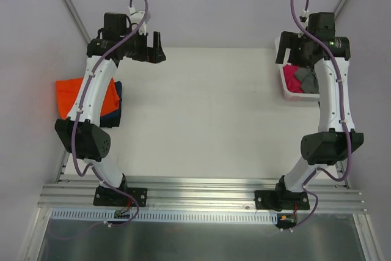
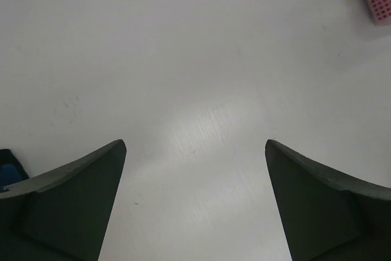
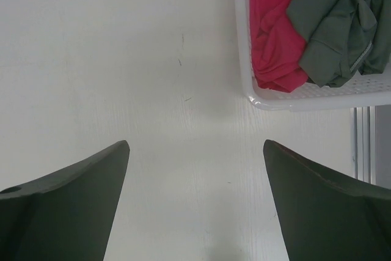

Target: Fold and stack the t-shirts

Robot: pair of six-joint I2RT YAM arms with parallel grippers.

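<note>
At the table's left side lies a stack of cloth, an orange shirt [image 1: 70,95] over a dark navy one [image 1: 112,119], partly hidden under my left arm. Crumpled red [image 3: 278,35] and dark green [image 3: 339,25] shirts sit in a white basket [image 3: 244,41] at the right. My left gripper [image 1: 157,48] hangs open above the back left of the table, only bare tabletop between its fingers in the left wrist view. Open too, my right gripper [image 1: 286,48] is over the table beside the basket's left edge; nothing is between its fingers.
The white table [image 1: 201,108] is clear across its whole middle between the arms. My right arm covers part of the basket in the top view. A metal rail [image 1: 201,184] runs along the front edge.
</note>
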